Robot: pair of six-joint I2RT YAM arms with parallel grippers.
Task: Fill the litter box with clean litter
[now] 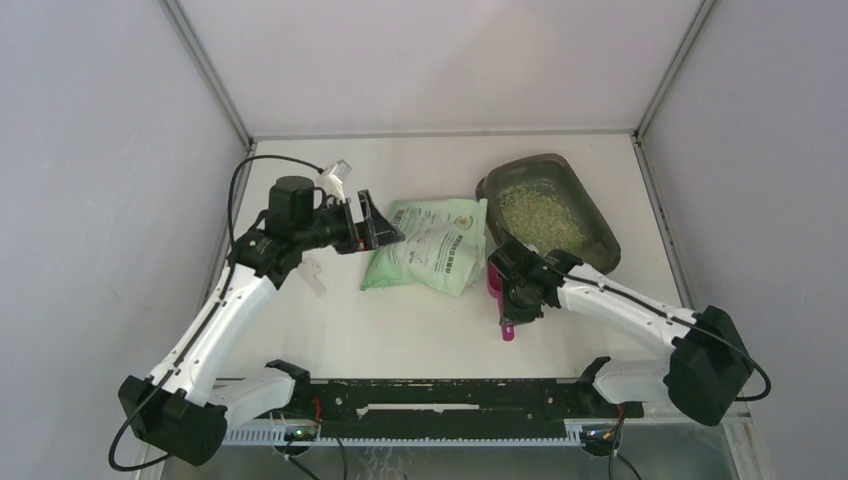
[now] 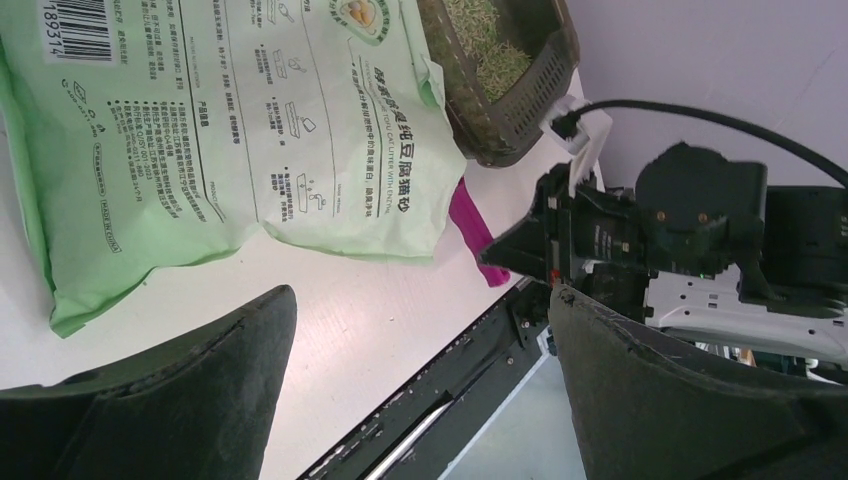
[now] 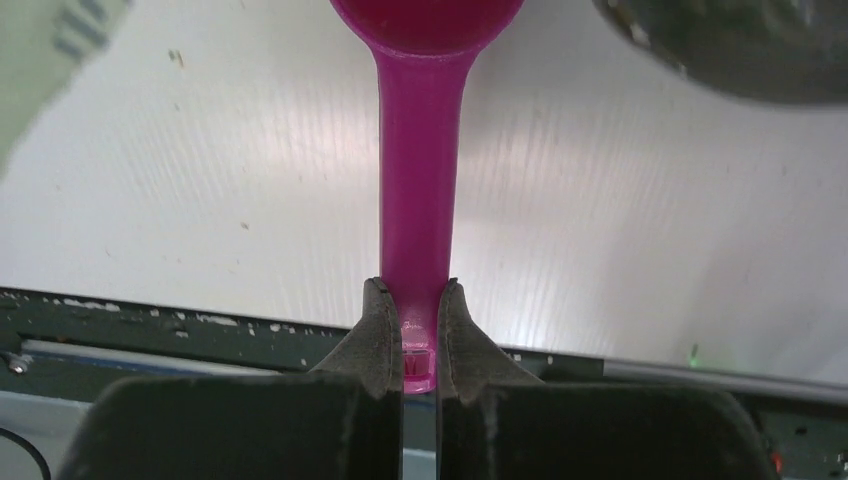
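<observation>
A dark grey litter box (image 1: pixel 605 222) at the back right holds a bed of pale litter (image 1: pixel 540 217). Left of it, a green and white litter bag (image 1: pixel 432 245) lies flat on the table. My right gripper is shut on the handle of a magenta scoop (image 3: pixel 418 170). This scoop is in front of the box, and the forearm hides part of its bowl in the top view. My left gripper (image 1: pixel 385 220) stands open at the bag's left edge, with nothing between its fingers; in its wrist view the bag (image 2: pixel 330 140) lies beyond the fingers (image 2: pixel 190 370).
A small pale object (image 1: pixel 312 277) lies on the table's left side. Bare white table (image 1: pixel 420 335) stretches in front of the bag. A dark rail (image 1: pixel 440 395) runs along the front edge. A few litter crumbs dot the table near the scoop.
</observation>
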